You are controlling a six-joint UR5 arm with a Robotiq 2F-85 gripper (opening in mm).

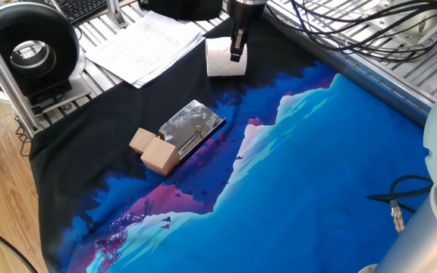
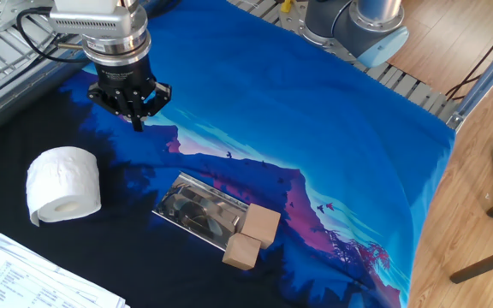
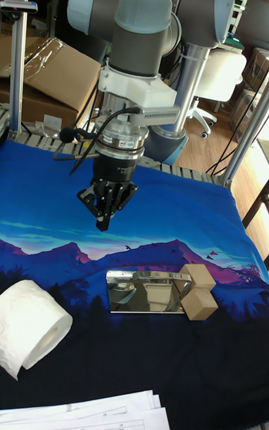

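My gripper (image 2: 138, 126) hangs above the cloth, its black fingers drawn together and nothing visible between them. In the third exterior view, the gripper (image 3: 102, 227) points down behind a shiny, mirror-like rectangular plate (image 3: 146, 291). One end of that plate (image 2: 198, 209) meets two light-brown blocks, a larger block (image 2: 261, 224) and a smaller block (image 2: 241, 251), close against each other. A white paper roll (image 2: 62, 183) lies apart from them on the dark part of the cloth. From the first exterior view, the gripper (image 1: 236, 57) overlaps the roll (image 1: 226, 67), though the other views show them apart.
Printed sheets (image 1: 144, 50) lie at the cloth's edge near the roll. Black cables (image 1: 370, 38) are heaped on the slatted frame beside the table. The blue part of the cloth (image 2: 315, 103) is bare.
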